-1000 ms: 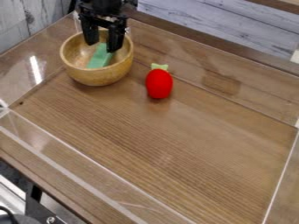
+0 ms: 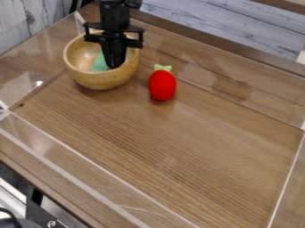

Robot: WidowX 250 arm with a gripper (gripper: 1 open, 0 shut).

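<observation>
A wooden bowl (image 2: 99,77) sits at the upper left of the table, with a green object (image 2: 102,66) inside, partly hidden by the black gripper (image 2: 113,59). The gripper reaches down from the top of the view into the bowl, its tips over the green object; whether anything is between them is too small to tell. A red object (image 2: 163,86) with a pale green top, like a strawberry, lies right of the bowl, apart from it.
The front and right of the table are bare. A grey wall (image 2: 30,27) edges the upper left.
The gripper has come lower into the bowl over the last second, covering more of the green object, and has shifted slightly. The red object has not moved.
</observation>
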